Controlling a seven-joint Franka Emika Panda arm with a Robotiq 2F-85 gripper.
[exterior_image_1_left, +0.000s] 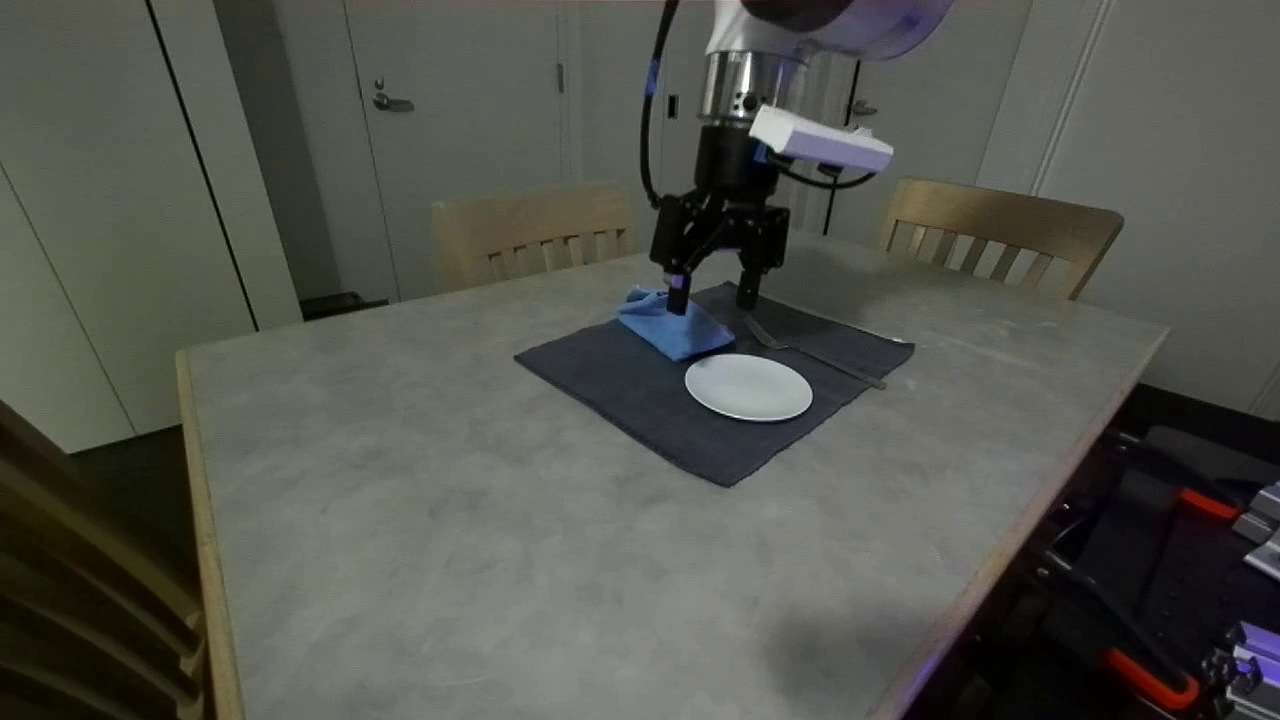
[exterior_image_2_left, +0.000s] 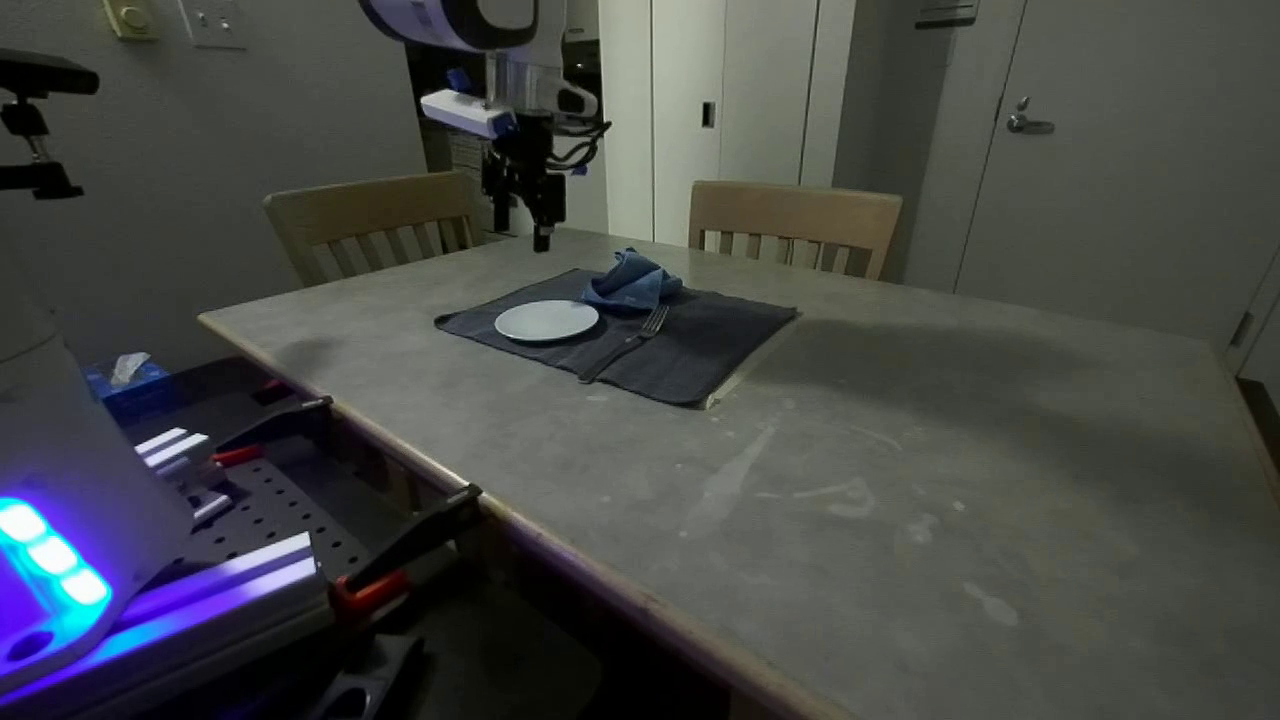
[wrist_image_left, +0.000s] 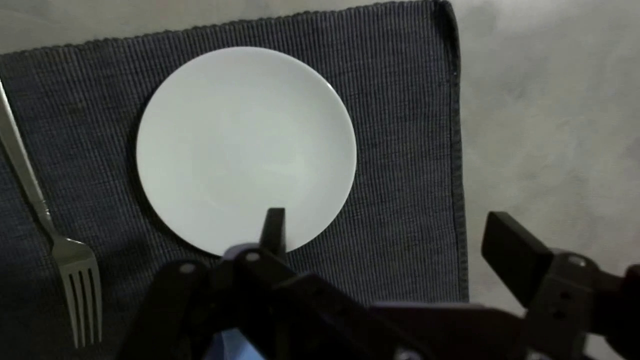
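Observation:
A white round plate (exterior_image_1_left: 749, 388) rests on a dark ribbed placemat (exterior_image_1_left: 672, 412). Beside it on the mat are a loosely folded blue napkin (exterior_image_2_left: 632, 282) and a metal fork (exterior_image_2_left: 630, 341), its tines toward the napkin. My gripper (exterior_image_1_left: 714, 300) hangs open in the air, with nothing between its fingers. It overlaps the napkin in exterior view 1, but in exterior view 2 the gripper (exterior_image_2_left: 522, 232) shows clear of it, to the left. From the wrist, the gripper spans the plate's lower edge and the mat's border. Only a sliver of napkin (wrist_image_left: 241, 346) shows there; the arm hides the remainder.
The grey table (exterior_image_1_left: 456, 516) is bare all around the placemat. Wooden chairs (exterior_image_1_left: 1008, 234) stand along its far sides. Clamps (exterior_image_2_left: 402, 546) grip the table edge near the robot's base.

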